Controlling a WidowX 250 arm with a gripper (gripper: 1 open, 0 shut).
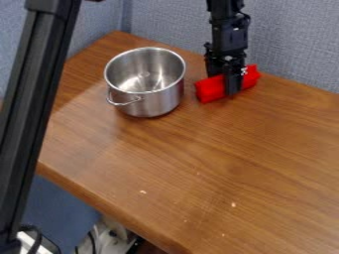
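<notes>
A red cylinder-like object (209,89) lies on the wooden table near its back edge, just right of a steel pot (143,91) with side handles. My black gripper (232,82) reaches down from the top onto the middle of the red object, its fingers over it; whether they are closed on it is hard to tell.
The wooden table (239,179) is clear in front and to the right. Grey padded walls stand behind and at the left. A dark vertical post (34,99) crosses the left side of the view.
</notes>
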